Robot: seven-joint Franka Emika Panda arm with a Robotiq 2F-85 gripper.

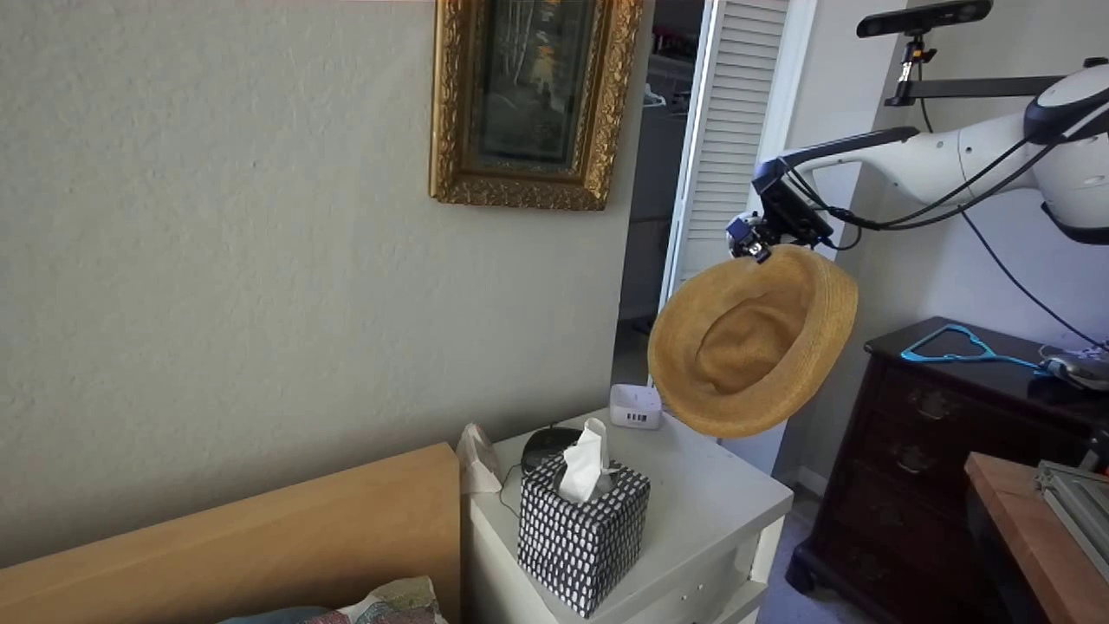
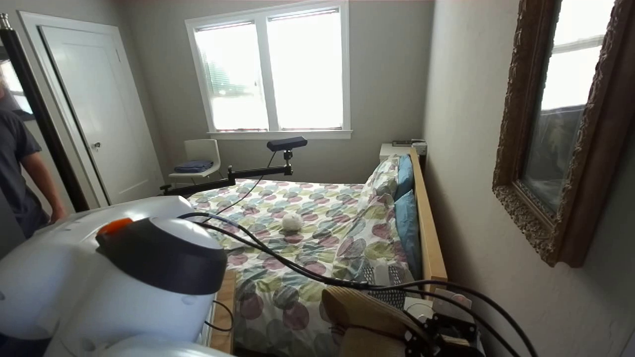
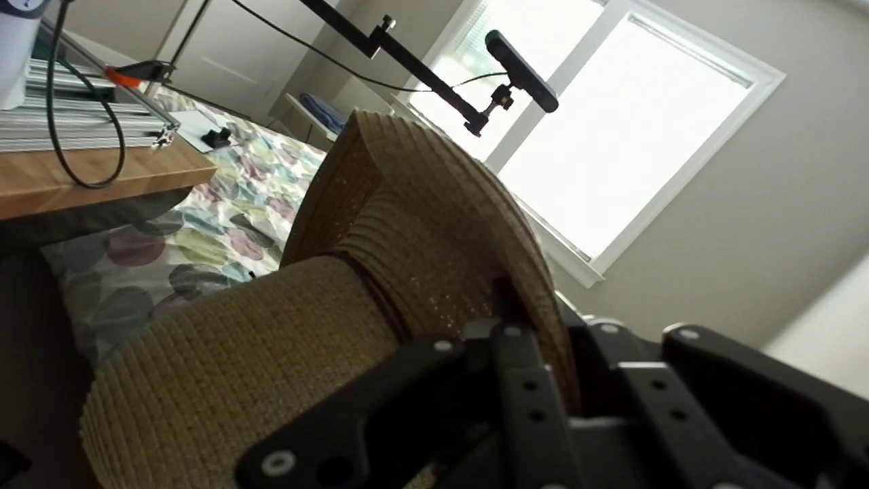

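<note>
A tan straw hat (image 1: 754, 343) hangs in the air by its brim, the hollow of its crown facing exterior view 1. My gripper (image 1: 750, 248) is shut on the upper edge of that brim. In the wrist view the hat (image 3: 244, 367) fills the lower left and middle, with the brim passing between the dark fingers. Only part of the hat (image 2: 363, 303) shows at the bottom of exterior view 2. Beneath and to the left of the hat stands a white nightstand (image 1: 717, 489), with a clear gap between them.
On the nightstand are a patterned tissue box (image 1: 582, 530), a small white device (image 1: 635, 406) and a dark round object (image 1: 548, 445). A dark dresser (image 1: 894, 489) bearing a blue hanger (image 1: 951, 348) stands right. The bed (image 2: 297, 202) has a white ball (image 2: 291, 222) on it.
</note>
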